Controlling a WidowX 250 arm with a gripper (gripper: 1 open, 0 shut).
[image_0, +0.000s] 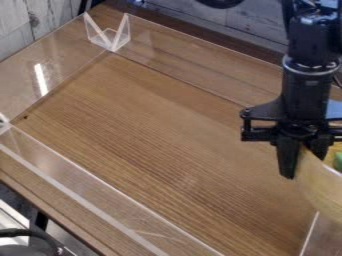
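My black gripper (291, 140) is at the right of the view, shut on the rim of a light wooden bowl (315, 190), which hangs tilted below it and runs off the right edge. A bit of something green (337, 160) shows inside the bowl, mostly cut off by the frame.
The bare wooden table (147, 130) fills the middle and left and is clear. A small clear plastic piece (107, 30) stands at the back left corner. Clear low walls edge the table, with dark cables at the bottom left.
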